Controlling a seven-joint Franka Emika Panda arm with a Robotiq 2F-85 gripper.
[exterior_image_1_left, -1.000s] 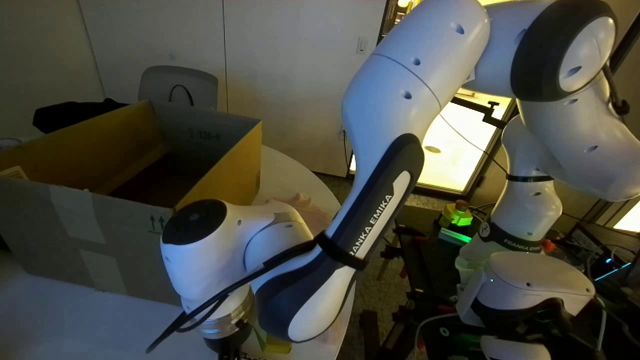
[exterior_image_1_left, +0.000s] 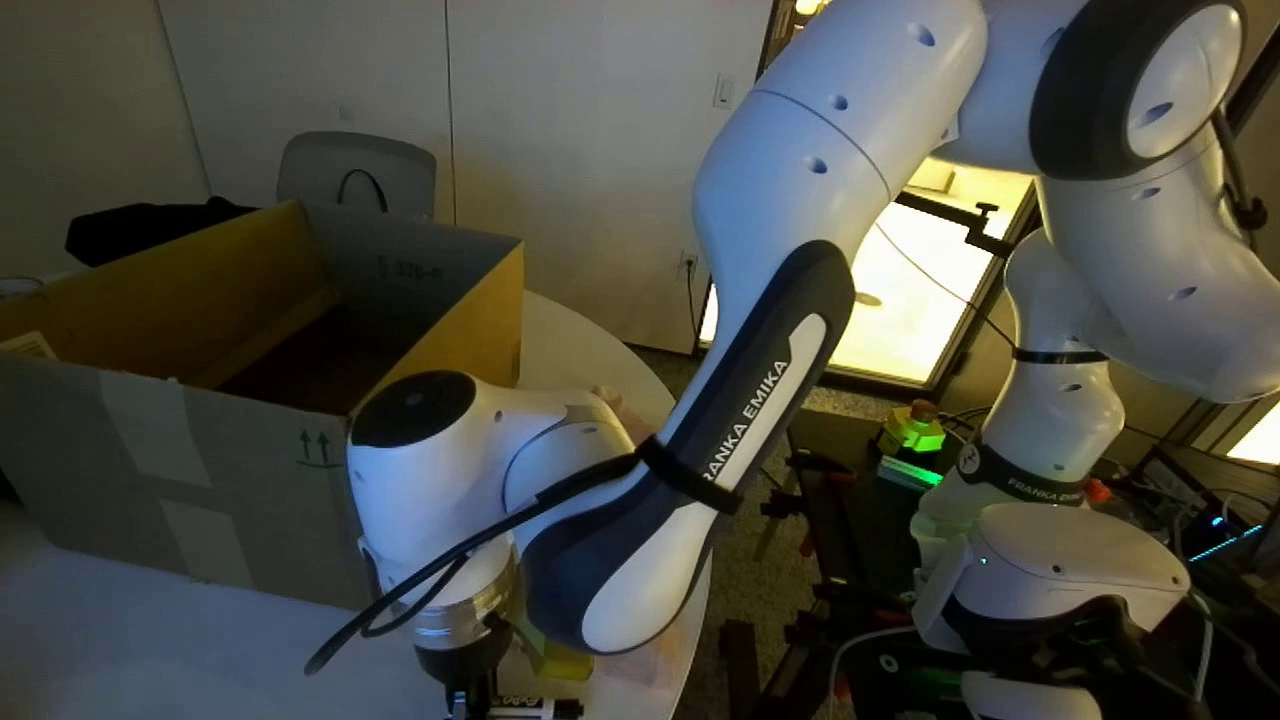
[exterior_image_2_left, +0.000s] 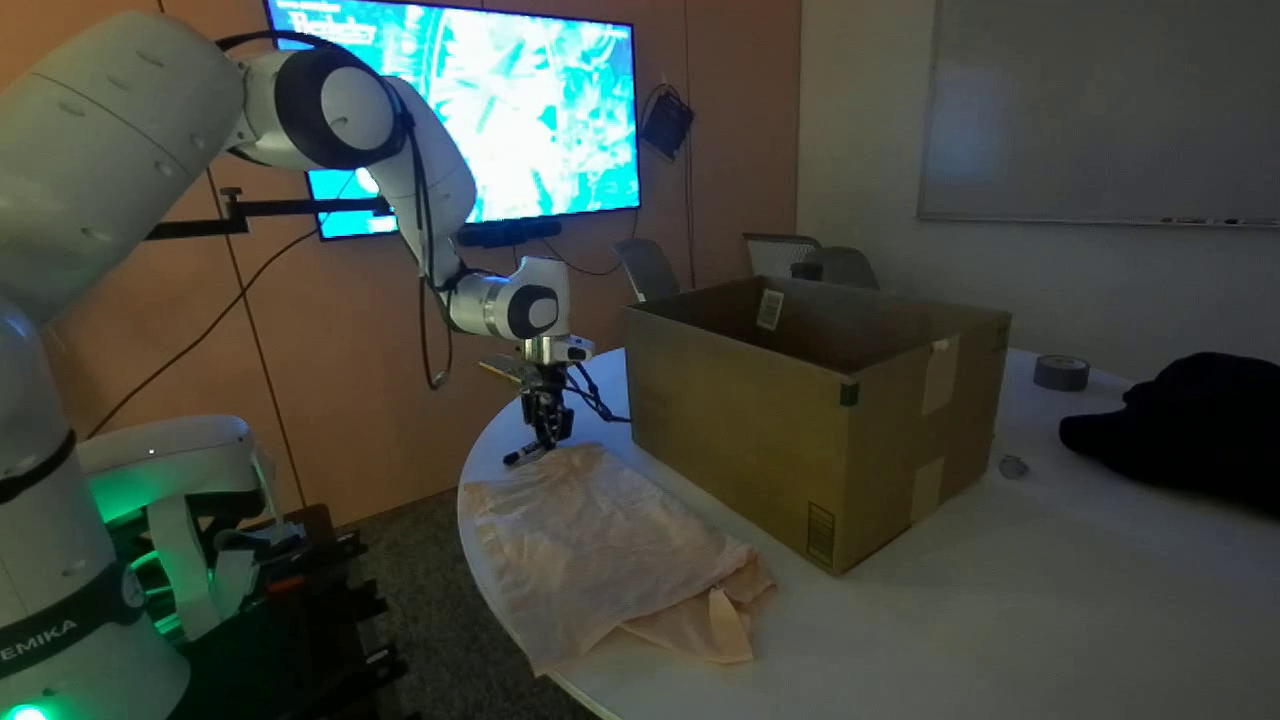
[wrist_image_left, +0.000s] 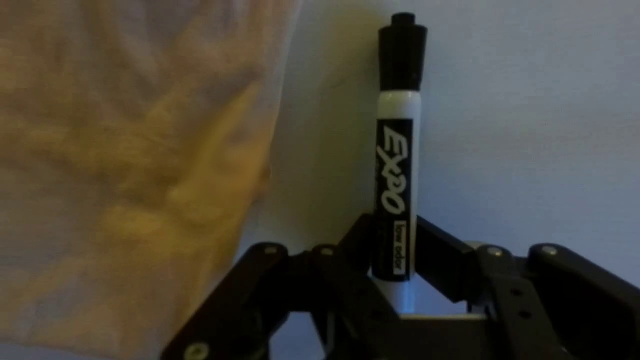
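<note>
A black-and-white EXPO marker (wrist_image_left: 393, 174) lies lengthwise between the fingers of my gripper in the wrist view, its black cap pointing away from them. The fingers close in on both sides of its lower barrel, with no clear gap showing. In exterior view 2 the gripper (exterior_image_2_left: 552, 438) points down near the table's edge, the marker (exterior_image_2_left: 524, 455) at its fingertips. Only part of the marker (exterior_image_1_left: 534, 708) shows at the bottom of exterior view 1, where the fingertips are cut off. How far it is above the table is hard to tell.
A pale pink cloth (exterior_image_2_left: 612, 546) is spread on the white table (exterior_image_2_left: 1020, 624), close beside the gripper. A large open cardboard box (exterior_image_2_left: 732, 420) stands nearby. Grey tape (exterior_image_2_left: 1062, 372) and a dark cloth (exterior_image_2_left: 1188, 426) lie beyond the box.
The arm's wrist has risen slightly and shifted right in exterior view 1. More of the marker now shows at the bottom, higher and farther right than before. The box has not moved.
</note>
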